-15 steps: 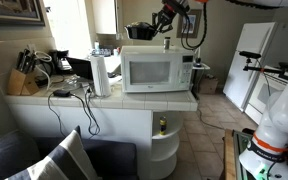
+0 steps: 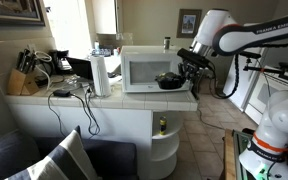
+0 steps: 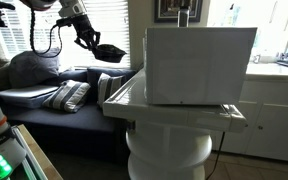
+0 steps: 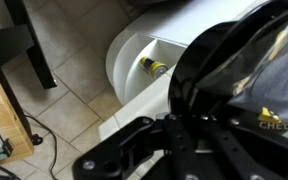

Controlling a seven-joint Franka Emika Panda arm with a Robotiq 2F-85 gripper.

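Observation:
A black bowl [image 2: 172, 83] hangs in the air in front of the microwave [image 2: 144, 72] in exterior view 1. My gripper [image 2: 188, 78] is shut on the bowl's right side. Exterior view 2 has the dark bowl [image 3: 110, 53] off the counter's end, well above the floor, with a slight tilt. Up close in the wrist view, the black wall of the bowl [image 4: 206, 48] meets my gripper, and a shiny snack bag [image 4: 269, 88] with "CHED" lettering lies inside it. The fingertips are hard to make out there.
Below are white rounded shelves [image 2: 164, 145] with a yellow can [image 4: 152, 67]. The counter [image 2: 104, 100] carries a knife block [image 2: 23, 82] and paper towels [image 2: 100, 76]. A dark sofa [image 3: 69, 120] stands past the counter's end. A wooden table edge [image 4: 4, 115] is near the base.
The bowl was above the microwave and has come forward and down in front of it, still held by my gripper. The arm has swung lower. The microwave and counter items have not moved.

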